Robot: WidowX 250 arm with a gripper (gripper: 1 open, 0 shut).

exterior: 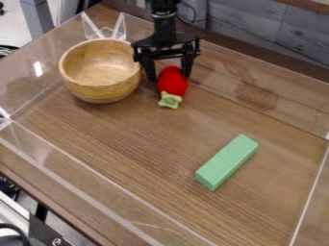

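Observation:
The robot's black gripper (166, 58) reaches down from the top centre over a red strawberry-like object (172, 81) with a pale green end (170, 100). Its fingers are spread at the upper part of the red object. Whether they touch it cannot be told.
A wooden bowl (95, 82) sits just left of the gripper, with white rabbit-ear shapes (106, 27) behind it. A green bar (226, 160) lies at the right front. The table's middle and front left are clear, and a grey wall (240, 27) stands at the back.

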